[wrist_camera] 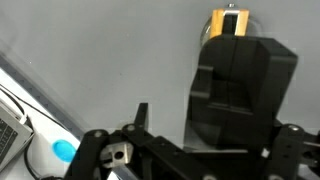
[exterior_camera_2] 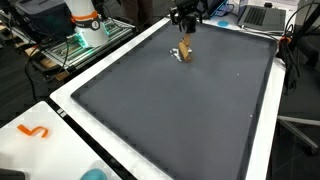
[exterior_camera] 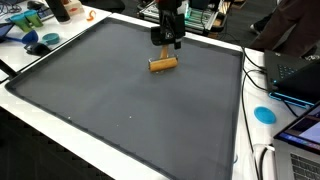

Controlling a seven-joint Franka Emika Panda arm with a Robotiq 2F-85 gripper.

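A light wooden piece with shiny metal ends (exterior_camera: 163, 63) lies on the grey board, and an upright wooden strip (exterior_camera: 164, 51) rises from it. Above it is my gripper (exterior_camera: 167, 40), low over the far part of the board. Exterior view 2 shows the wooden piece (exterior_camera_2: 184, 50) below the dark gripper. In the wrist view, a large dark block (wrist_camera: 240, 85) covers much of the gripper area, with wood (wrist_camera: 230, 21) showing beyond it. The left finger (wrist_camera: 138, 115) stands apart from the block; the fingers look open. The block hides the other fingertip and any contact.
The grey board (exterior_camera: 110, 90) is mostly clear toward the front and left. Laptops (exterior_camera: 298, 150), cables and a blue disc (exterior_camera: 265, 115) lie beyond its right side. Bowls and utensils sit past the left corner. In exterior view 2, an orange item (exterior_camera_2: 33, 130) lies off the board.
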